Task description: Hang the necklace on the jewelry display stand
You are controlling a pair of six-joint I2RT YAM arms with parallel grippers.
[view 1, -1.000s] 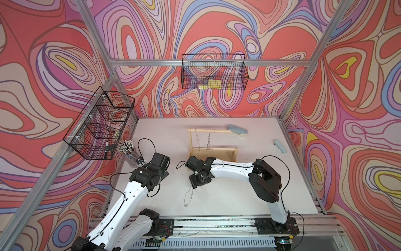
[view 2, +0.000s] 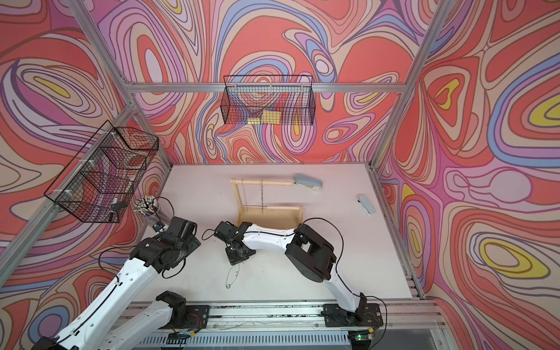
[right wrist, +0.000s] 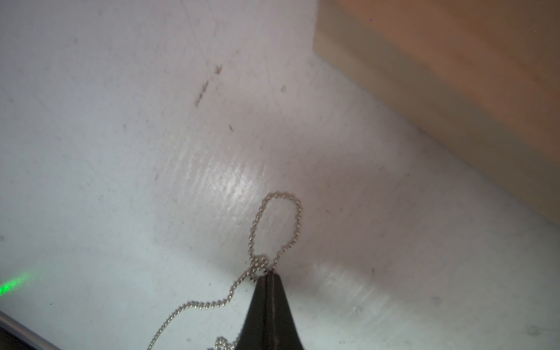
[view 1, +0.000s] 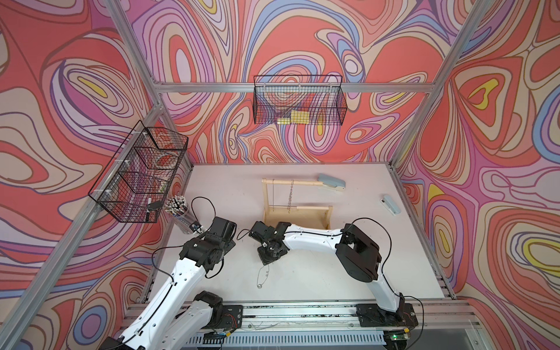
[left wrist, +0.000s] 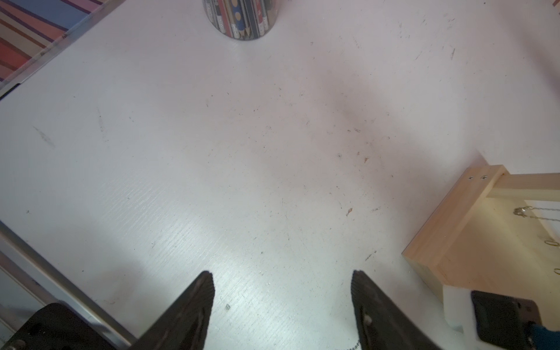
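Observation:
A silver bead-chain necklace [right wrist: 297,217] lies loose on the white table in front of the wooden display stand [view 1: 265,195], its pendant [view 1: 259,285] toward the near edge. My right gripper is down at the necklace, fingers shut, their tips at a small bunch of beads; whether any chain is between them I cannot tell. My left gripper stands open over the table left of the stand, nothing between its fingers. Other chains hang from the stand's upper bar.
A pencil cup [left wrist: 239,17] stands at the left. A grey-blue object [view 1: 331,181] sits at the stand's upper right, a smaller one [view 1: 390,204] at the right. Wire baskets hang above. The near table is mostly clear.
Over the last second the right gripper has moved left and toward the near edge over the necklace; the left arm has shifted slightly the same way. The hanging chains have swayed a little.

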